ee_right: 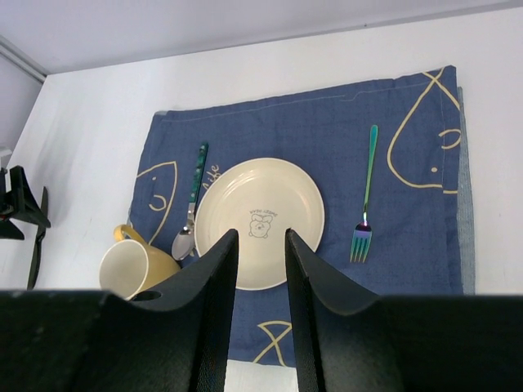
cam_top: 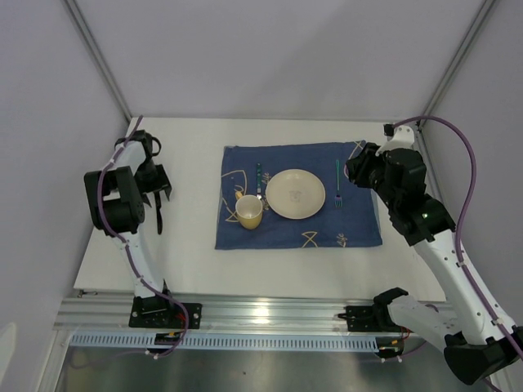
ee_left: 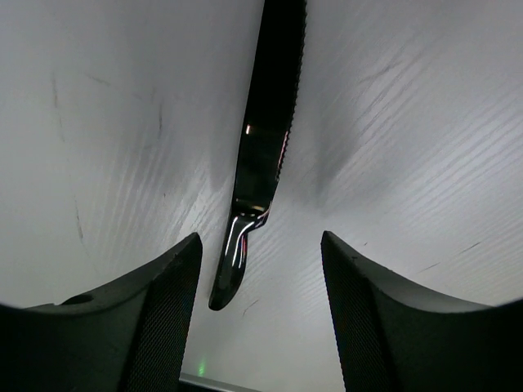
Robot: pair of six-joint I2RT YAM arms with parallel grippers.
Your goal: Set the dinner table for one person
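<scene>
A black knife [ee_left: 263, 131] lies on the bare white table at the left, under my left gripper, whose fingers stand open either side of its narrow end, above it. On the blue placemat [cam_top: 298, 237] are a cream plate [cam_top: 296, 193], a yellow mug [cam_top: 249, 211], a spoon [ee_right: 184, 237] left of the plate and a fork [ee_right: 364, 220] to its right. My right gripper is over the mat's right side, open, with nothing visible between its fingers.
The white table [cam_top: 188, 269] is clear between knife and placemat and along its front. Walls and rails border the table at back and sides.
</scene>
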